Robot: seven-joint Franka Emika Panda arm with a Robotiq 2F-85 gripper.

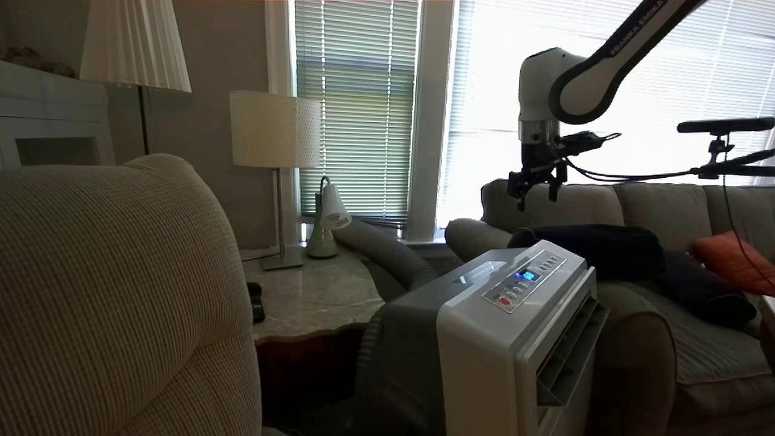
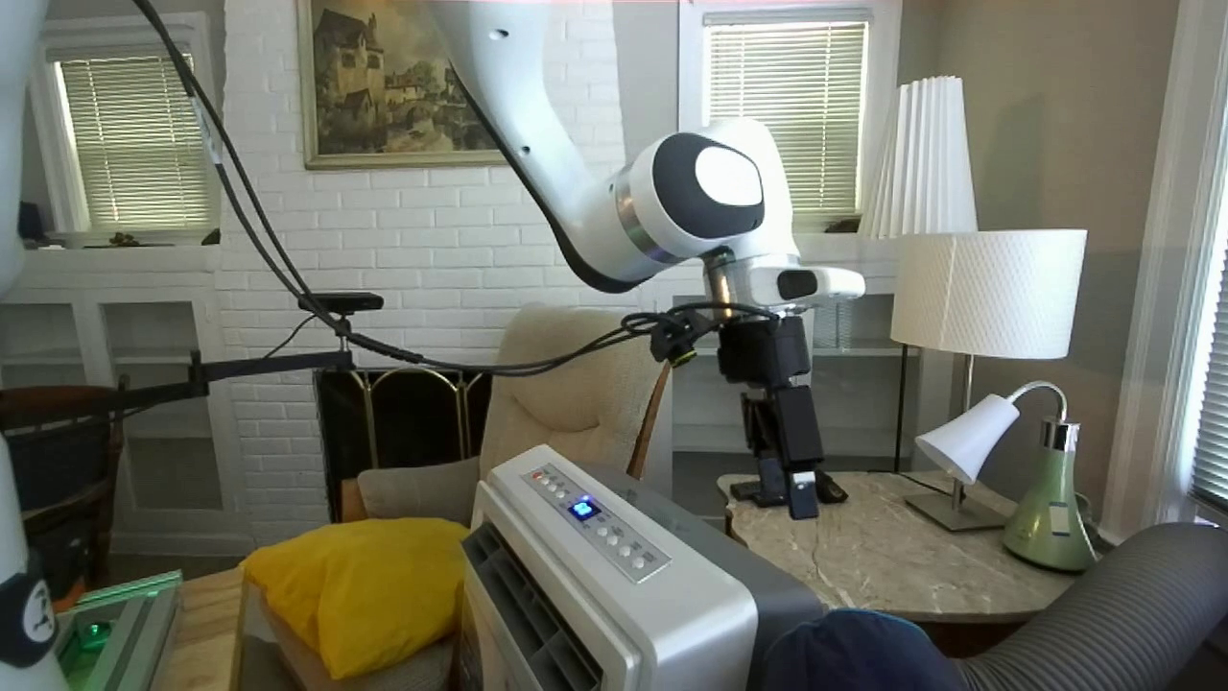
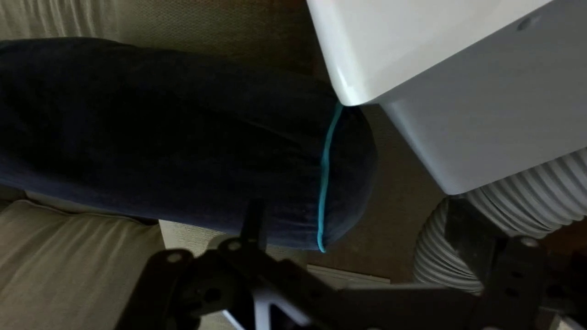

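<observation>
With its fingers spread and nothing between them, my gripper (image 1: 537,197) hangs open in the air, fingers down, in front of the couch back. In exterior view 2 the gripper (image 2: 794,495) appears to the right of the portable air conditioner (image 2: 622,541), whose panel is lit blue. Below me in the wrist view lies a dark navy cushion (image 3: 181,137) with a teal edge, beside the white and grey housing of the air conditioner (image 3: 490,110). The gripper's dark fingers (image 3: 253,222) (image 3: 467,236) stand wide apart at the bottom of that view.
A ribbed exhaust hose (image 1: 392,258) runs from the unit towards the window. On the marble side table (image 1: 327,290) stand a shaded lamp (image 1: 276,131) and a green desk lamp (image 1: 323,236). An orange pillow (image 1: 734,254) rests on the couch. A yellow cushion (image 2: 357,587) sits left of the unit.
</observation>
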